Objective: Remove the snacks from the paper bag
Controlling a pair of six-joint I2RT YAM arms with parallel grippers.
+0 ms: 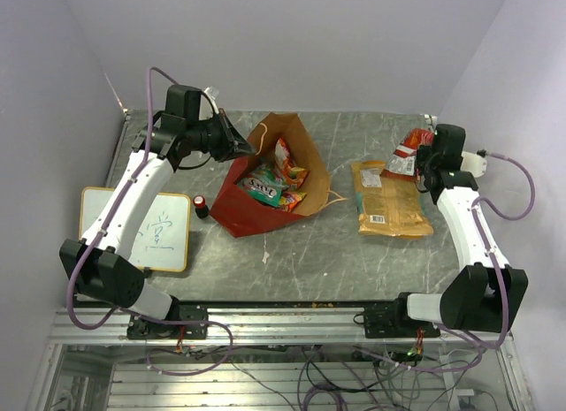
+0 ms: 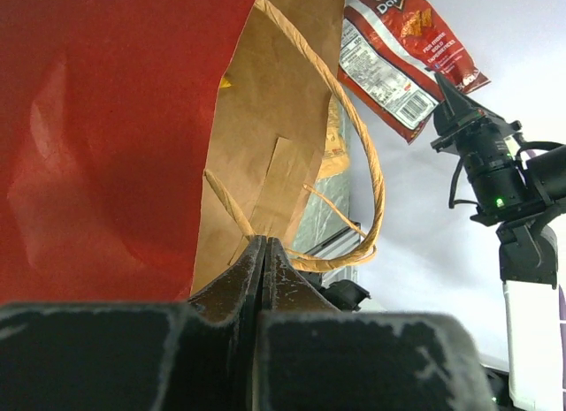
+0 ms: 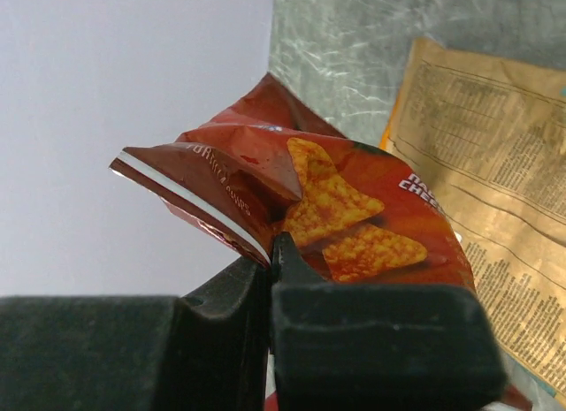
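The red-brown paper bag stands tilted open on the table, with several snack packets inside, green and orange ones among them. My left gripper is at the bag's upper rim, shut on the twisted paper handle, which loops up from its fingertips. At the table's far right, my right gripper is shut on the crimped edge of a red Doritos packet. A brown-gold packet lies flat on the table to the right of the bag, beside the Doritos.
A whiteboard lies at the left, with a small dark bottle between it and the bag. Walls enclose the back and both sides. Bare table shows in front of the bag.
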